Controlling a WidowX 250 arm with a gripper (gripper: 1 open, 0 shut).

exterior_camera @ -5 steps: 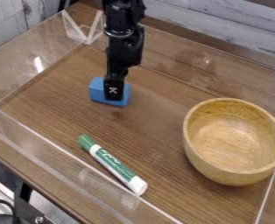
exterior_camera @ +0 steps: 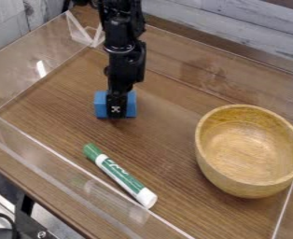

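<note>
The black gripper (exterior_camera: 117, 99) reaches down from the top of the view and is shut on a blue block (exterior_camera: 102, 106), which sits low at the wooden table's left-centre; whether the block rests on the surface cannot be told.
A yellow oval bowl (exterior_camera: 249, 149) stands at the right. A green and white tube (exterior_camera: 120, 175) lies at the front centre. The table (exterior_camera: 187, 75) is clear at the back right; a white edge runs along the left.
The gripper and the blue block have moved slightly toward the front and left, and the block has turned a little.
</note>
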